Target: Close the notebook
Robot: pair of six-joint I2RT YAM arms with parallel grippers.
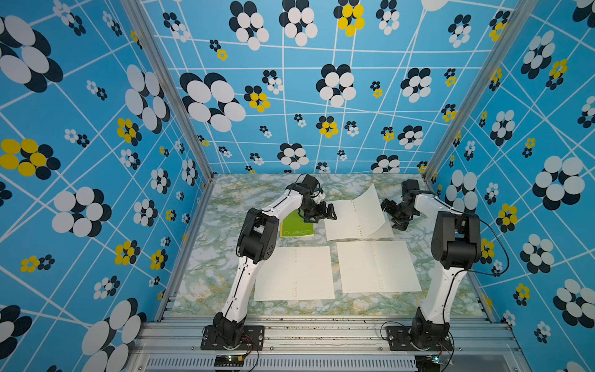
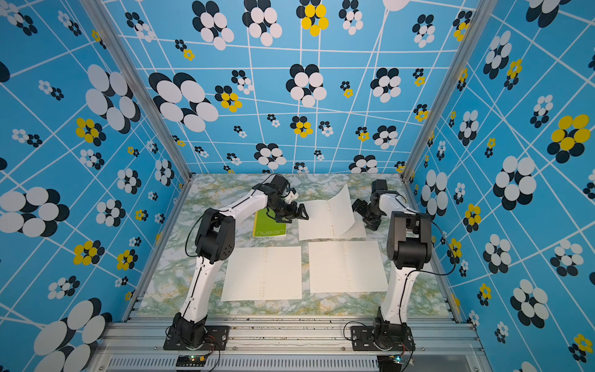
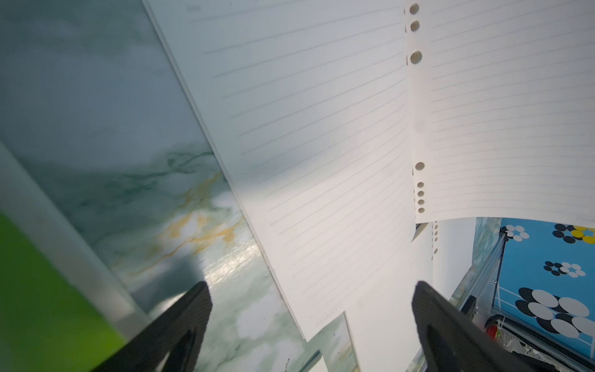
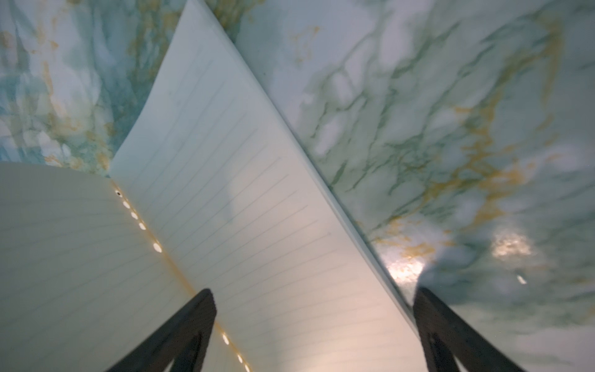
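Observation:
A white lined notebook [image 1: 341, 222] lies open at the back middle of the table. On its right side, one or more pages [image 1: 373, 204] stand curled upward from the spine. My left gripper [image 1: 329, 213] is open by the notebook's left edge, its fingers [image 3: 179, 328] wide apart. At the right edge, my right gripper [image 1: 390, 215] is open too. The right wrist view shows its fingers [image 4: 186, 334] spread above the flat right-hand page [image 4: 266, 217] and the table, with the curled page [image 4: 62, 260] to their left. Contact with the paper cannot be told.
Two more notebooks lie open and flat in front, one at left [image 1: 294, 272] and one at right [image 1: 378, 266]. Under the left arm is a closed green notebook [image 1: 296, 226], partly hidden. Bare marble table [image 1: 204, 266] shows at the left side.

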